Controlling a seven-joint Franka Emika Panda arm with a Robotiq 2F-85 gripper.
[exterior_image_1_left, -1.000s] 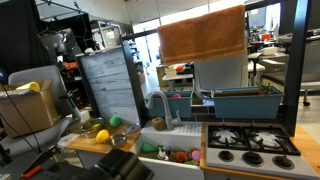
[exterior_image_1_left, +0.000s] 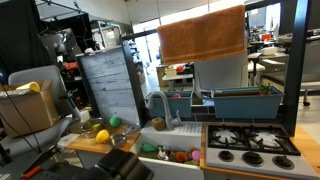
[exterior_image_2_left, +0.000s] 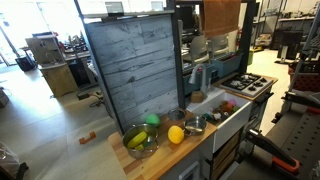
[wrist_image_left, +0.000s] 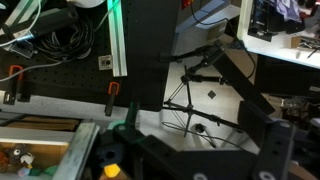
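My gripper shows as dark, blurred parts along the bottom of the wrist view. Its fingers are hard to make out against the dark background, and nothing is clearly seen between them. It hangs away from the sink and worktop. On the wooden worktop (exterior_image_2_left: 132, 167) are a metal bowl (exterior_image_2_left: 141, 149) with yellow-green items in it, a green round item (exterior_image_2_left: 153, 120) and an orange-yellow one (exterior_image_2_left: 176, 134). Several coloured items (exterior_image_1_left: 178, 155) lie in the white sink (exterior_image_1_left: 152, 155). A stove (exterior_image_1_left: 252, 145) stands right of it.
A grey plank panel (exterior_image_2_left: 139, 70) rises behind the worktop. A faucet (exterior_image_1_left: 158, 104) stands behind the sink, below a hanging brown towel (exterior_image_1_left: 203, 35). Red-handled clamps (wrist_image_left: 112, 92) sit on a dark perforated table edge. A tripod (wrist_image_left: 188, 98) stands on the floor.
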